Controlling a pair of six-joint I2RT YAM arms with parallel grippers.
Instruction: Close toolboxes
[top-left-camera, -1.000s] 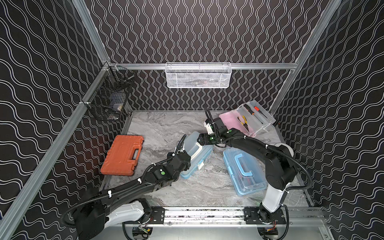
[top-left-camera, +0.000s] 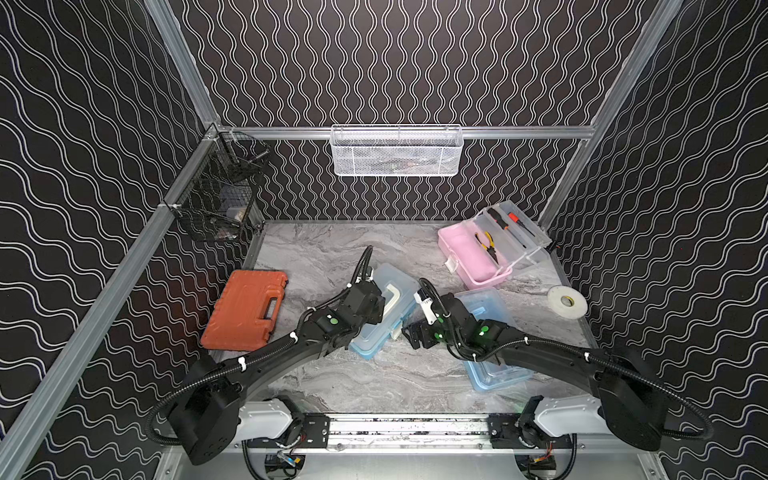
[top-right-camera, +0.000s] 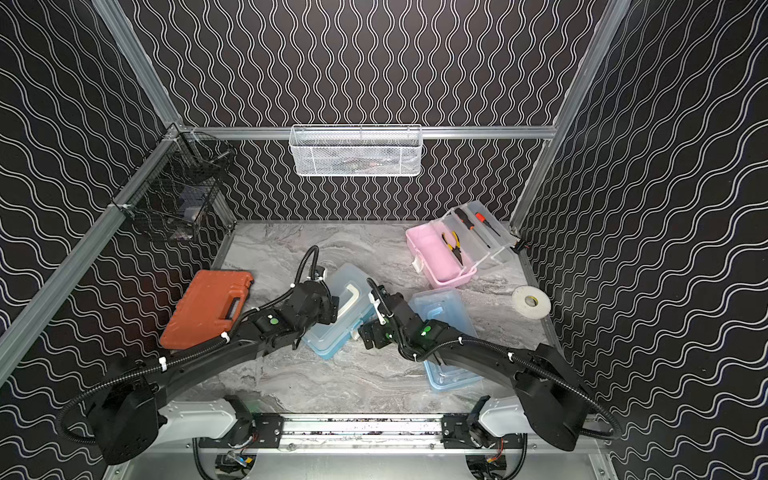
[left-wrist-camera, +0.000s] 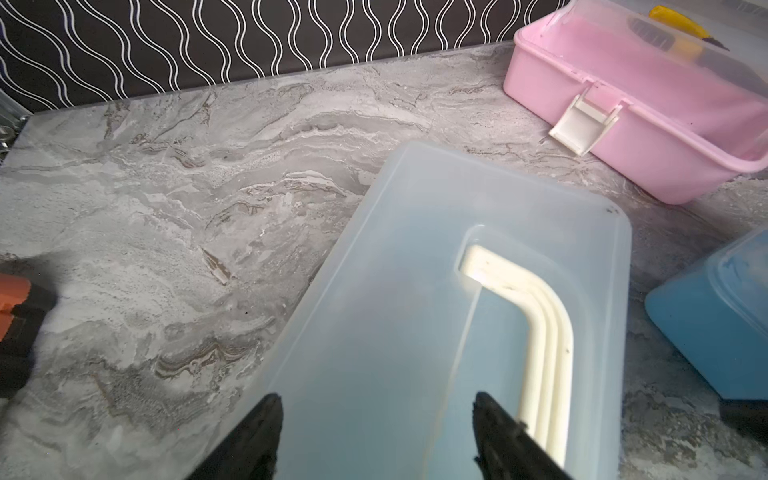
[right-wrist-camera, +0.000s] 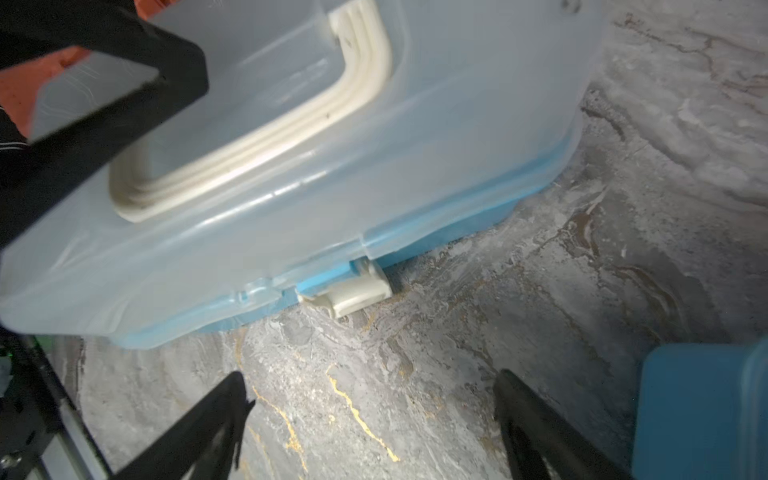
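A light blue toolbox with a translucent lid and white handle lies mid-table, lid down; its white latch hangs on the near side. My left gripper is above the lid, fingers apart, nothing seen between them. My right gripper is open, low beside the latch. A second blue toolbox sits at right, partly hidden by the right arm. A pink toolbox at back right stands open, pliers and screwdrivers in view. An orange case lies closed at left.
A roll of white tape lies at the right edge. Wire baskets hang on the back and left walls. The back left and front middle of the table show bare space.
My right gripper has come down and toward the front, from the toolbox's back end to its latch side. My left gripper has moved toward the back; the lid now looks flatter.
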